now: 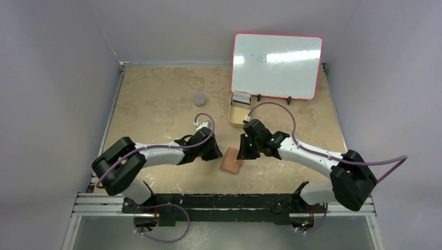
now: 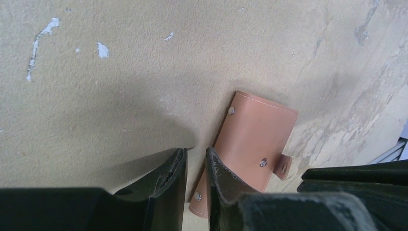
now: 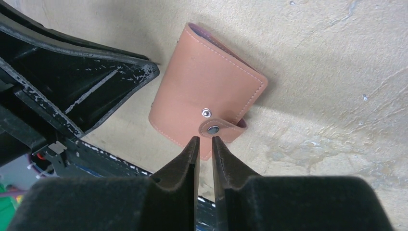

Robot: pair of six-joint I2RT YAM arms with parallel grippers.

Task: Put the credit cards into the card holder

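Note:
The brown leather card holder (image 1: 230, 164) lies flat and folded over on the table between my two arms. Its snap strap (image 3: 222, 130) sticks out past one edge in the right wrist view. My left gripper is low at the holder's left edge; its fingers stand close together in front of that edge, with nothing seen held between them. Over the holder's strap side, my right gripper is shut, with only a narrow empty slit between its fingers. No loose card can be made out on the table.
Behind the right arm stands a beige box (image 1: 238, 115) holding flat grey-white items (image 1: 241, 99). A small clear cup (image 1: 199, 99) is at the back, and a whiteboard (image 1: 277, 65) leans behind the box. The table's left side is free.

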